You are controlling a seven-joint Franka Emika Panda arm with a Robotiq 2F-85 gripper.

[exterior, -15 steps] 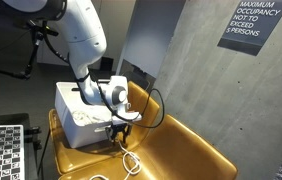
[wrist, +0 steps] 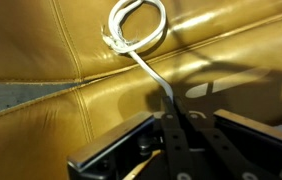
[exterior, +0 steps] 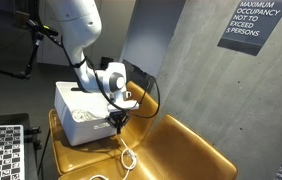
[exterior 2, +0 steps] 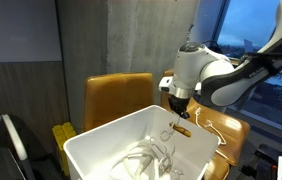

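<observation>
A white rope [wrist: 149, 70] lies partly on the tan leather seat and runs up between the fingers of my gripper, which is shut on it. Its far part forms a loop with a frayed end in the wrist view. In exterior view 1 the rope [exterior: 129, 160] trails over the seat below my gripper [exterior: 118, 127], beside the white box. The box [exterior 2: 99, 145] is open at the top, and more white rope [exterior 2: 149, 155] lies in a heap inside it. The exact grip point is partly hidden by the fingers.
The white box stands on the tan leather seat [exterior: 176, 150], close beside my arm. A grey wall [exterior: 206, 90] rises behind the seat. A checkered board [exterior: 1, 155] is at the lower left. Bare seat lies to the right in exterior view 1.
My gripper has risen slightly and shifted a little left, toward the box. The rope's upper part has gone up with it, while its lower part still lies on the seat.
</observation>
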